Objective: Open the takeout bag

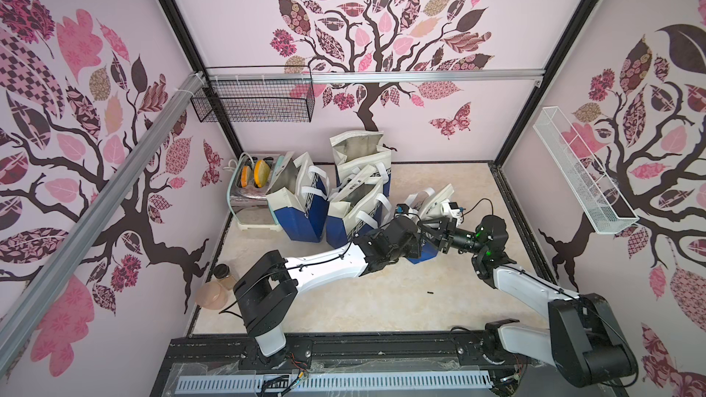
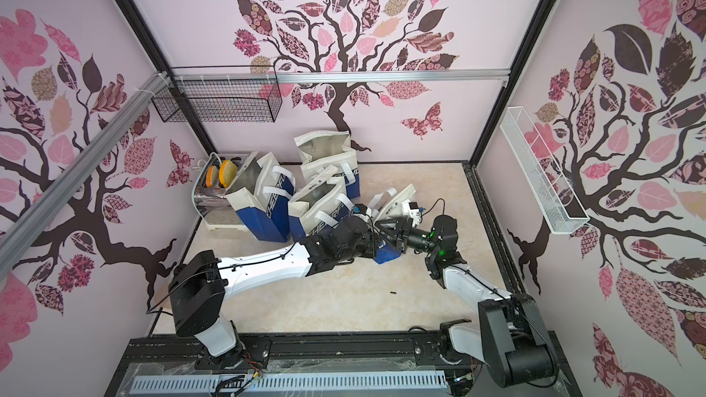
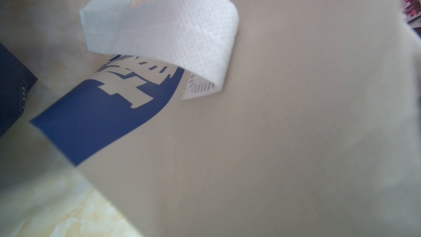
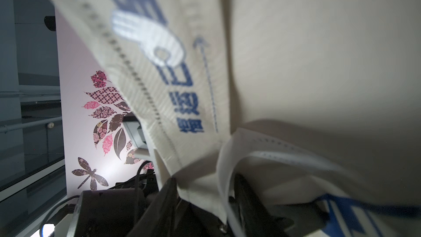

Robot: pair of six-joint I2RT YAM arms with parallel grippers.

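A small blue and white takeout bag (image 1: 423, 248) stands at the centre right, both arms close around it. My left gripper (image 1: 412, 228) is at its left side; its fingers are hidden in the top views, and the left wrist view is filled by pale bag paper (image 3: 285, 127) and a white handle (image 3: 188, 30). My right gripper is at the bag's upper right, fingers partly hidden under the printed top flap (image 4: 175, 74) and a white strap (image 4: 236, 149); whether it holds either is unclear.
Several other bags (image 1: 298, 213) stand behind and left, beside a rack (image 1: 250, 217) with yellow items. A bottle (image 1: 213, 294) sits at the front left. Wire baskets hang on the back and right sides. The table's front and far right are otherwise clear.
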